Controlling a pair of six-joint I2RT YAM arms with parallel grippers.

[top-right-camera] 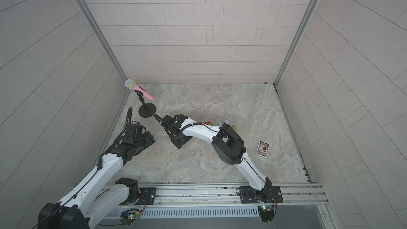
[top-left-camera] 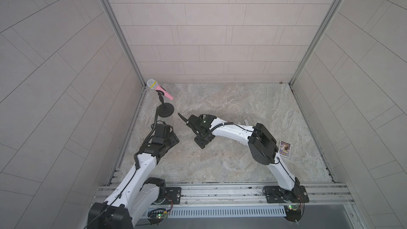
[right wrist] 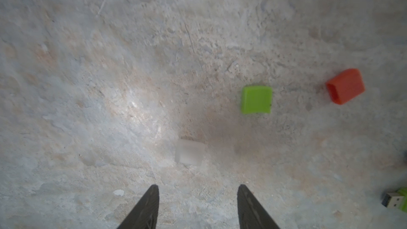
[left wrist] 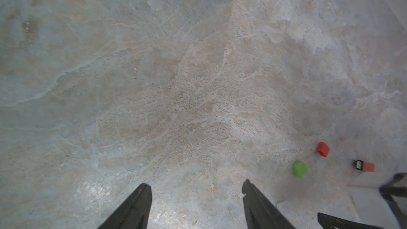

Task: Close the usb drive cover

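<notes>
Three small loose covers lie on the table in the right wrist view: a green cover (right wrist: 257,100), a red cover (right wrist: 348,85) and a whitish cover (right wrist: 190,152). My right gripper is open just short of the whitish cover, touching none of them. At the right edge shows the metal plug of a green usb drive (right wrist: 393,200), uncapped. A red usb drive (left wrist: 365,166) with its plug bare lies at the right of the left wrist view. My left gripper stands open over bare table, left of the covers.
A pink microphone (top-left-camera: 164,92) on a black stand (top-left-camera: 165,109) occupies the back left. At the right lies a picture card (top-left-camera: 284,148). My right arm (top-left-camera: 231,131) crosses mid-table, hiding much beneath it. The front middle is clear.
</notes>
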